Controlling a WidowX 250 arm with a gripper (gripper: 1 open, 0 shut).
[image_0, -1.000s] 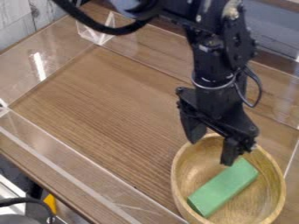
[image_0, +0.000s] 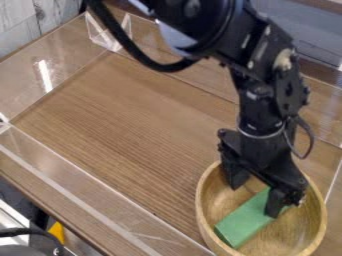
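My gripper (image_0: 257, 182) reaches down from the top of the view into a round tan bowl (image_0: 207, 220) at the lower right, its dark fingers open above and beside a green rectangular block (image_0: 245, 225). The block lies at a slant on the bowl's floor, its upper part partly hidden under the fingers. I cannot tell whether the fingers touch it.
The wooden tray floor (image_0: 107, 130) left of the bowl is clear. Clear walls (image_0: 34, 75) edge it on the left. A yellow object and dark cables lie outside at the lower left.
My gripper has moved down into the bowl, toward the green block, now covering part of it. The bowl and block show no clear movement.
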